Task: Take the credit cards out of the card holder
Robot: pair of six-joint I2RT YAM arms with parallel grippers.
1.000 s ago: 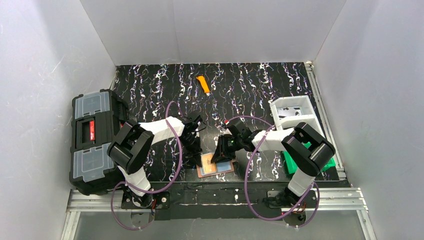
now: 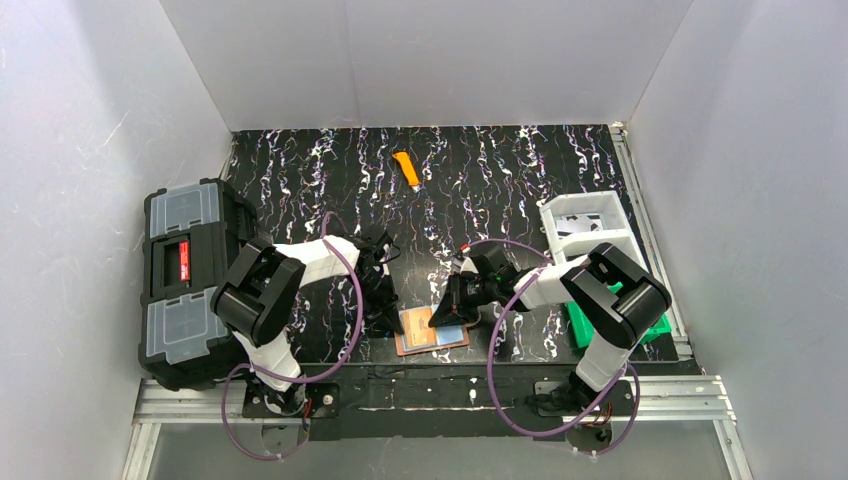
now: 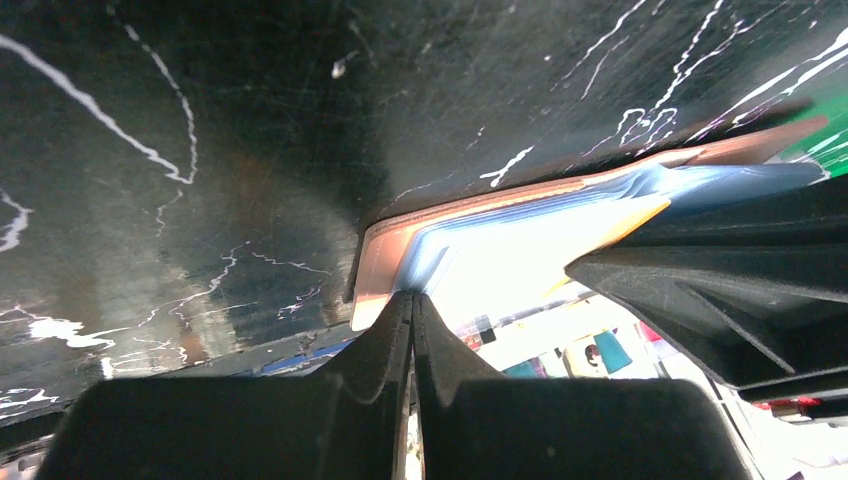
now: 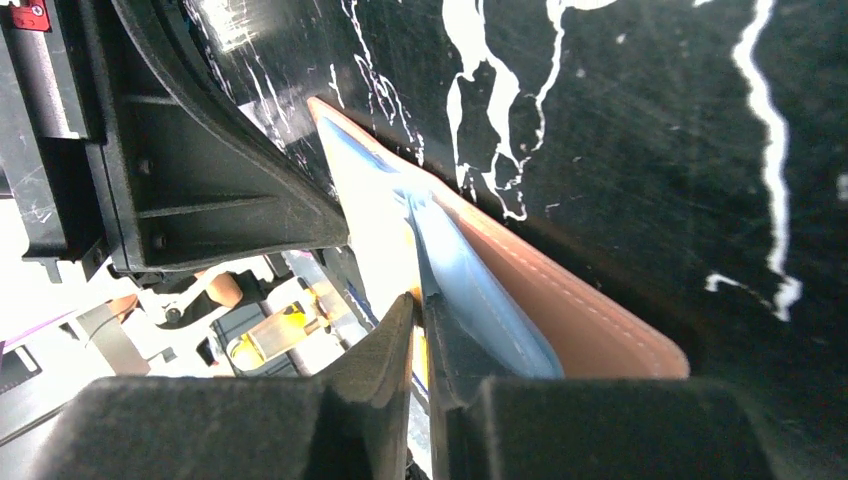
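An open card holder (image 2: 458, 344) with a brown cover and bluish clear sleeves lies near the table's front edge. An orange card (image 2: 420, 328) shows in its left and middle part. At the holder's left end is my left gripper, shut, its tips against the sleeve edges; nothing clear shows between them. My right gripper has its fingertips close together at the orange edge beside the blue sleeve (image 4: 490, 285). Only a narrow gap with some orange shows there, and whether the card is gripped is hidden.
An orange-handled tool (image 2: 405, 168) lies at the back. A black toolbox (image 2: 182, 270) stands at the left; a white tray (image 2: 570, 244) and a green bin (image 2: 580, 325) are at the right. The table's back middle has the orange-handled tool on it.
My right gripper's tips have shifted slightly right over the holder, and the orange area reaches a little further right. My left gripper has moved slightly left. The holder stays nearly in place.
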